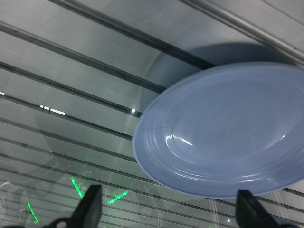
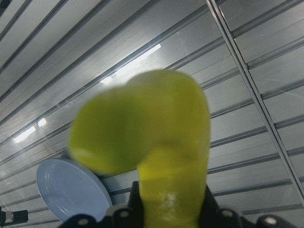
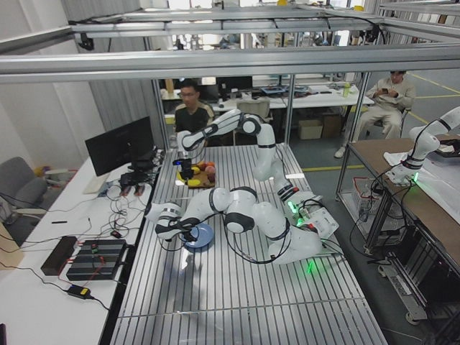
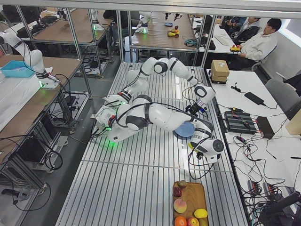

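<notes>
A pale blue plate (image 1: 221, 128) (image 4: 183, 131) lies on the slatted metal table (image 3: 244, 302). In the left wrist view my left gripper stands open above the table beside the plate, its fingers at the lower left and right with nothing between them. My right gripper is shut on a yellow banana-like object (image 2: 175, 114), blurred and filling the middle of its view. The plate lies below and to the left of it in that view. In the camera right view the yellow object is largely hidden behind the right arm.
A wooden tray (image 4: 194, 193) of fruit sits near the table's right edge in the camera right view. Side desks hold a monitor (image 3: 118, 144), black boxes and cables. Metal frame posts border the table. Bare slatted surface lies to the tray's left.
</notes>
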